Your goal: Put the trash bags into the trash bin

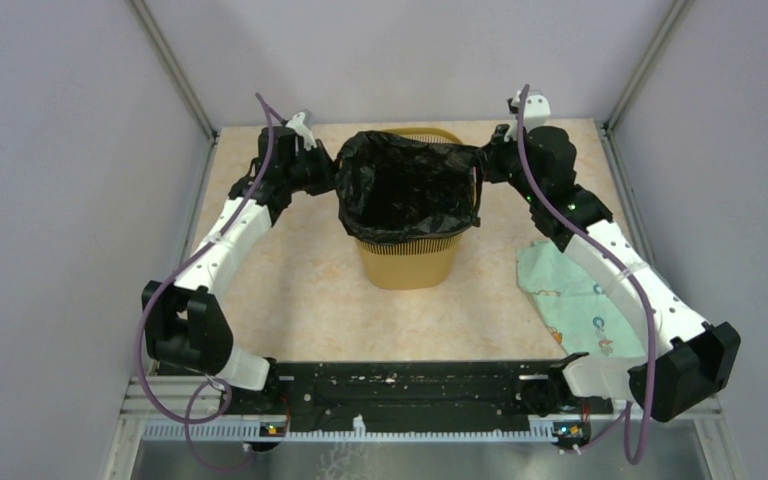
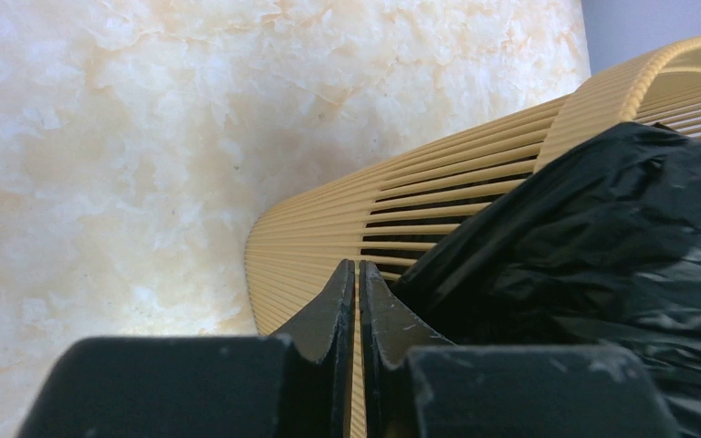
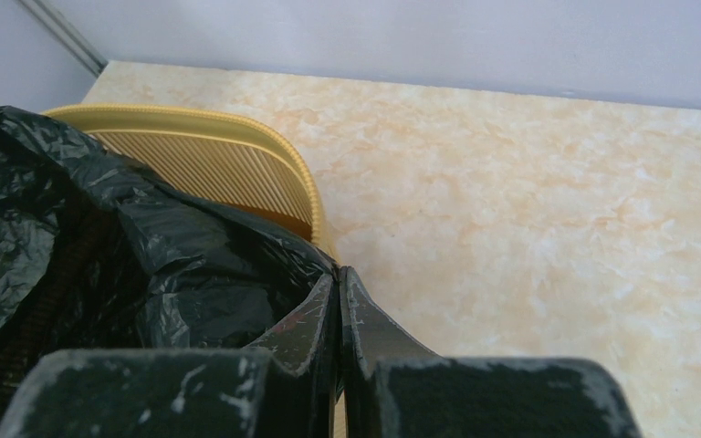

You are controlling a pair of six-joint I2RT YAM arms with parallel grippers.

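Note:
A black trash bag (image 1: 405, 185) lines the yellow slatted bin (image 1: 405, 265), its top spread over the front and side rims. My left gripper is shut at the bin's left side, beside the bag's folded edge; nothing clearly shows between its fingers. My right gripper is shut on the bag's edge at the bin's right side, with the plastic drawn taut to its fingertips. The bin's back rim (image 3: 210, 123) shows bare behind the bag.
A light green cloth (image 1: 575, 300) lies on the table (image 1: 290, 300) at the front right, under the right arm. The table is clear left of the bin and in front of it. Walls close in at the sides and back.

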